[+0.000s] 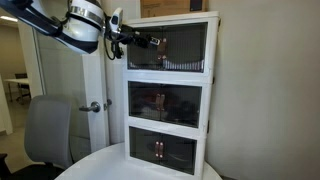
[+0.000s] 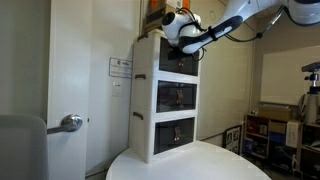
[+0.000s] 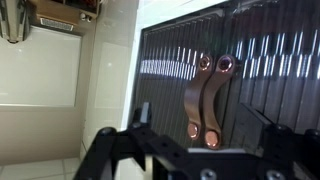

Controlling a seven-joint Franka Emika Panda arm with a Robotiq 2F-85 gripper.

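Observation:
A white cabinet of three stacked units stands on a round white table, its dark ribbed doors closed. Two brown leather strap handles, the left one and the right one, hang side by side on the top unit's doors. My gripper is up at that top unit, in front of its doors. In the wrist view the dark fingers stand apart, one to each side of the straps, and nothing shows gripped between them. Whether they touch the door cannot be told.
A cardboard box sits on top of the cabinet. The white tabletop is bare around its base. A grey chair stands at the left, near a door with a metal handle. Shelving is far off to the right.

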